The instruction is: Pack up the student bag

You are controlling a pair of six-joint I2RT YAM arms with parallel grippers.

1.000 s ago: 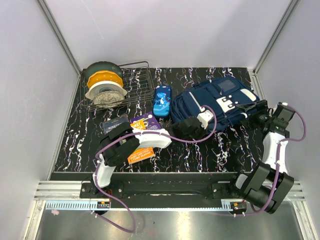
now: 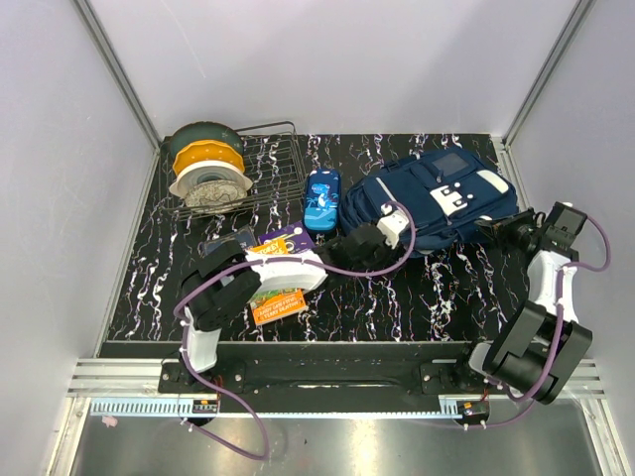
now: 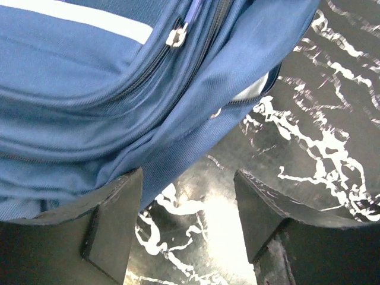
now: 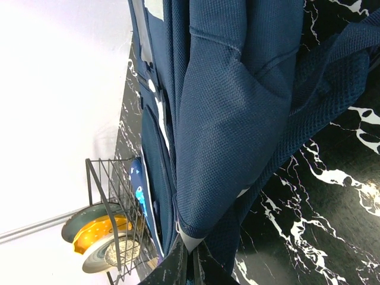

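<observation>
The navy backpack [image 2: 427,188] lies on its side at the back right of the black marbled table. My left gripper is open at the bag's lower left; blue fabric with zippers fills much of the left wrist view beside bare table. My right gripper is shut at the bag's right end, where navy fabric with a pale tip runs into its fingers in the right wrist view. A blue pencil case [image 2: 321,200] lies left of the bag, and books [image 2: 278,307] lie partly under the left arm.
A wire rack [image 2: 268,169] with plates and bowls stands at the back left. Walls close in the table at the sides and back. The front middle and far left of the table are fairly clear.
The left gripper has moved left along the bag's lower edge. The right gripper has moved slightly right, and the bag's right end looks slightly changed in shape.
</observation>
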